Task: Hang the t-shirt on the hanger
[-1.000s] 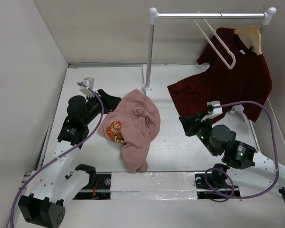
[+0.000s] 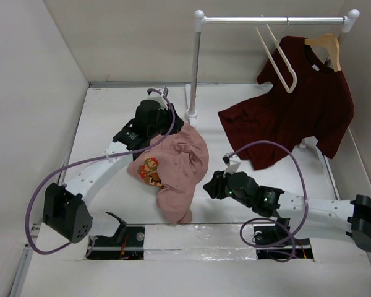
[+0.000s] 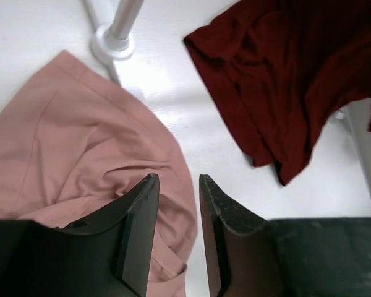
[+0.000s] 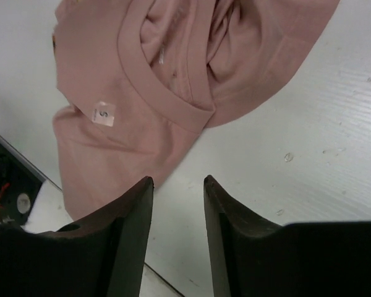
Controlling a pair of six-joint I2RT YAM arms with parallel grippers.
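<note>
A pink t-shirt [image 2: 179, 167] with a pixel figure print lies crumpled on the white table, filling much of both wrist views. My left gripper [image 2: 173, 124] hangs over its upper end, fingers part open with nothing between them. My right gripper [image 2: 213, 189] is to the right of the shirt, also part open and empty, pointed toward it. An empty white hanger [image 2: 290, 80] hangs on the rail [image 2: 247, 20] at the top right.
A dark red t-shirt [image 2: 303, 105] hangs on a wooden hanger [image 2: 321, 42], its lower part spread on the table. The rack post [image 2: 194, 68] stands behind the pink shirt. Bare table shows between the two shirts.
My left gripper has moved up and right over the pink shirt. My right gripper has moved left and toward the front of the table, closer to the shirt.
</note>
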